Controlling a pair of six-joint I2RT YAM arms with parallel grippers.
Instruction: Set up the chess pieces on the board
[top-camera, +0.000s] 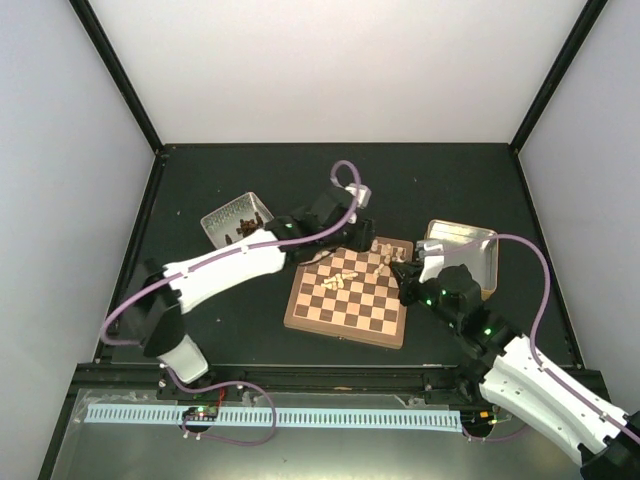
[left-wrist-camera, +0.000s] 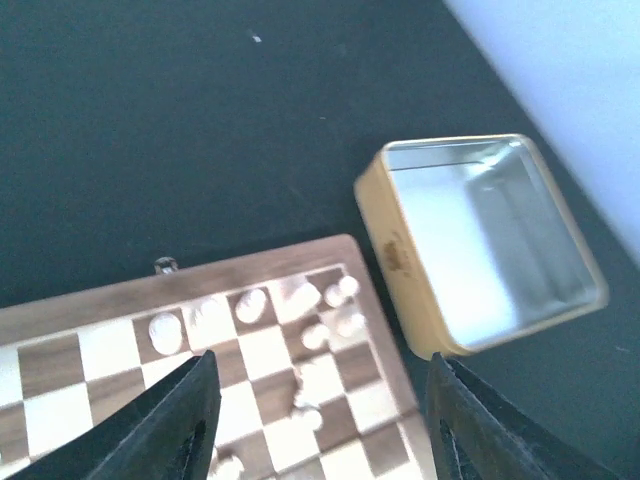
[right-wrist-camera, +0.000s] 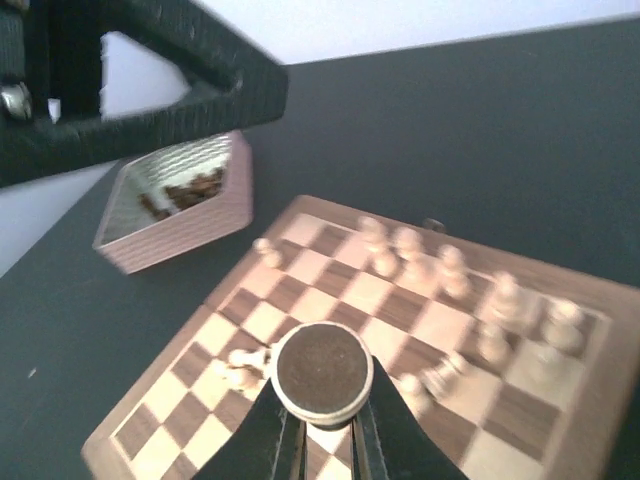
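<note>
The chessboard (top-camera: 340, 300) lies in the middle of the table, with pale pieces standing along its far right part and others lying near its centre. My left gripper is raised above it, fingers apart, nothing seen between them. My right gripper is over the board's right side, shut on a pale chess piece (right-wrist-camera: 322, 366) with a round base facing the camera. In the right wrist view several white pieces (right-wrist-camera: 452, 271) stand on the far rows; some lie on their sides.
A grey box (top-camera: 225, 215) of dark pieces stands at the back left. A pale tray (left-wrist-camera: 480, 230) sits right of the board, empty where visible in the left wrist view. The table behind the board is clear.
</note>
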